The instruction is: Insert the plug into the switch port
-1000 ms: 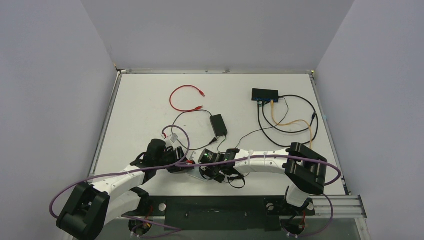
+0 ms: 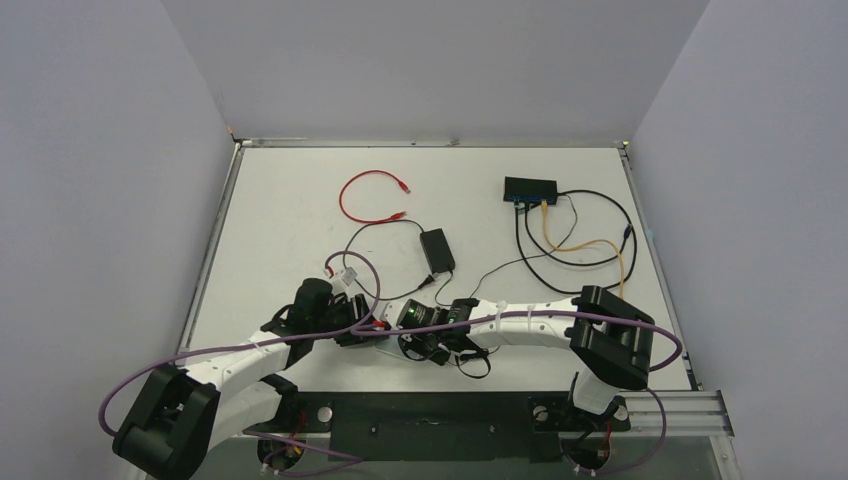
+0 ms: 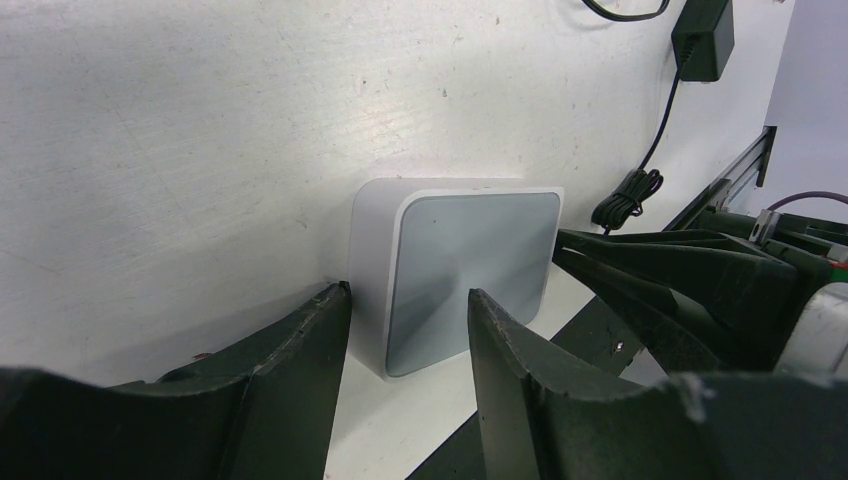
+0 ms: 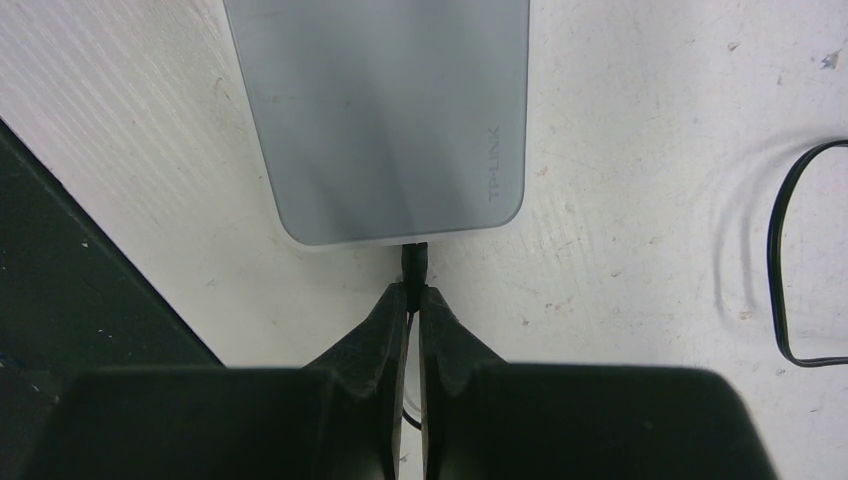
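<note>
The white switch with a grey top [image 4: 390, 130] lies at the front of the table, mostly covered by the arms from above. My right gripper is shut on the thin black plug [image 4: 414, 262], its cable trailing back below. The plug's front end meets the switch's near edge; how deep it sits cannot be seen. In the left wrist view, my left gripper stands part open at one end of the switch [image 3: 470, 270]. One fingertip overlaps its side wall, the other its top face; whether they touch it I cannot tell.
A black power adapter [image 2: 437, 250], a red cable [image 2: 350, 190] and a second black box [image 2: 530, 190] with several cables lie farther back. A purple cable [image 2: 540, 314] runs over both arms. Bare table lies at the back left.
</note>
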